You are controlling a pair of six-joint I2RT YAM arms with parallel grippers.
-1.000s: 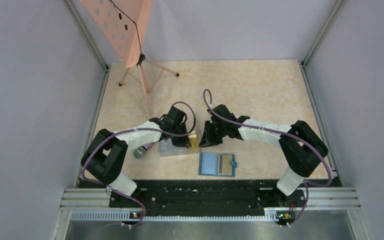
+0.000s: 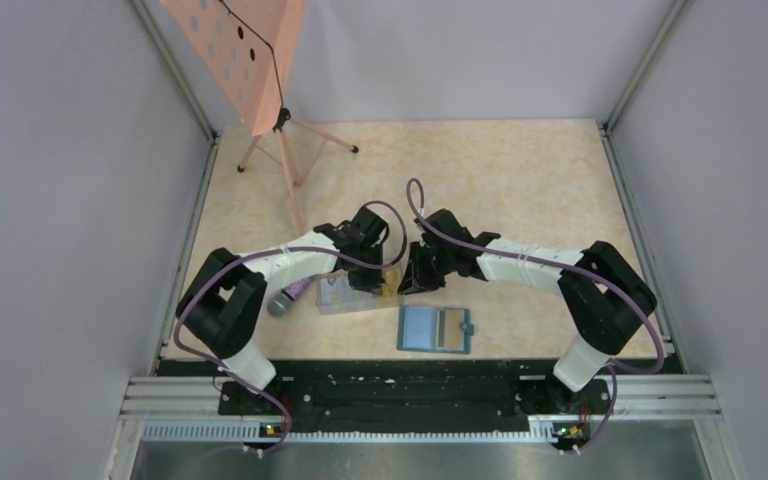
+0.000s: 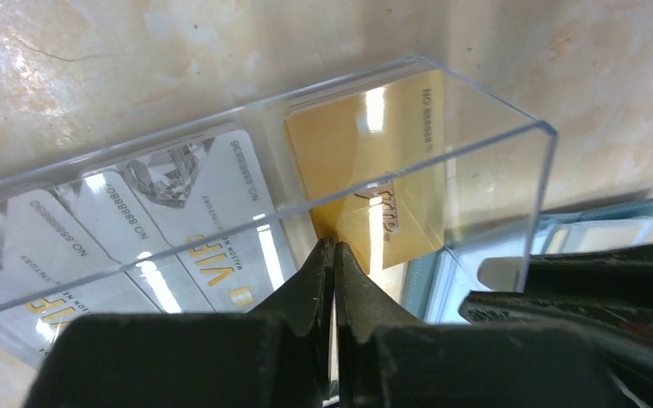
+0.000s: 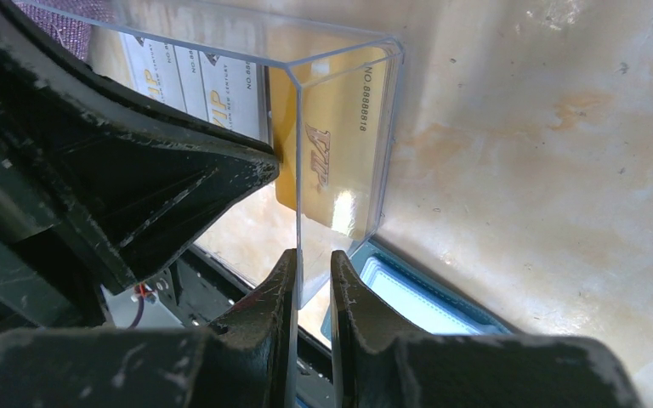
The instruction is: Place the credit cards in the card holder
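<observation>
A clear box (image 3: 527,195) holds white cards (image 3: 212,204) in its left part and a gold card (image 3: 370,161) at its right end. My left gripper is shut, nothing visible between its fingers, its tips at the gold card's near-left corner. My right gripper is shut on the box's near right corner, whose clear edge runs down between the fingers. The blue card holder (image 2: 400,330) lies open in front of the box's right end, its left half pale and a gold card (image 2: 451,328) in its right half.
A purple-and-grey object (image 2: 285,300) lies left of the box. Farther back stands a pink easel (image 2: 285,160). The table behind and to the right of the arms is bare. Both grippers are close together at the box's right end.
My left gripper has shifted a little to the right over the box, toward the gold card. The right arm, the box and the card holder look unmoved.
</observation>
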